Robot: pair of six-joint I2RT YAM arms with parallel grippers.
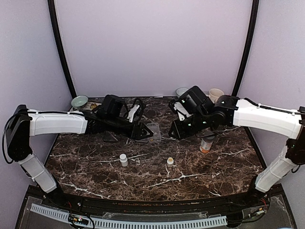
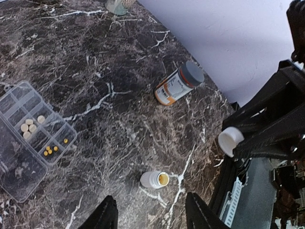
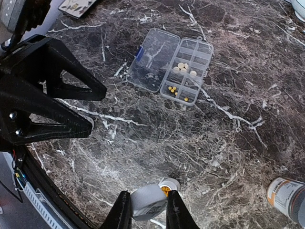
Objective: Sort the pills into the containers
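Observation:
A clear pill organizer (image 3: pixel 186 71) with its lid open holds white pills (image 3: pixel 184 67) and yellow pills (image 3: pixel 172 89) in separate compartments. On the table stands an uncapped white bottle (image 1: pixel 170 161) with yellow pills visible inside. A white cap (image 3: pixel 147 201) sits between the fingertips of my right gripper, above the table near that bottle in its wrist view. The left gripper is open, nothing between its fingers; from above it covers part of the organizer. A second small white bottle (image 1: pixel 124 160), closed, stands front left.
A larger orange-and-white bottle (image 1: pixel 207 143) with a grey lid stands at right, close to the right arm. A pale green bowl (image 1: pixel 79 101) is at the back left, a white cup (image 1: pixel 216 93) at the back right. The front table is mostly clear.

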